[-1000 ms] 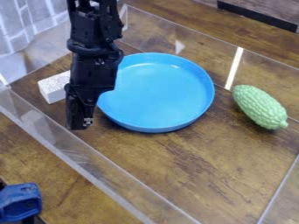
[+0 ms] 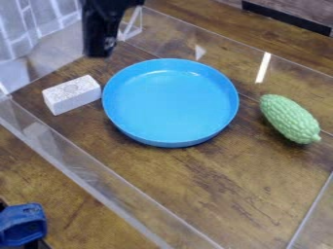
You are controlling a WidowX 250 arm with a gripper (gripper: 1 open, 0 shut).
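The dark gripper (image 2: 101, 39) is blurred at the top edge on the left, raised above the table, with most of it out of frame; whether it is open or shut is unclear. A white block (image 2: 70, 93) lies at the left, beside a round blue plate (image 2: 169, 102), which is empty. A green bumpy vegetable-like object (image 2: 289, 119) lies to the right of the plate.
A blue object (image 2: 18, 224) on a dark base sits at the bottom left corner. Clear plastic strips or panels border the wooden table (image 2: 196, 195). The table's front middle is clear.
The gripper has risen from low beside the plate and white block to the top edge of the view, uncovering both. The objects appear unmoved.
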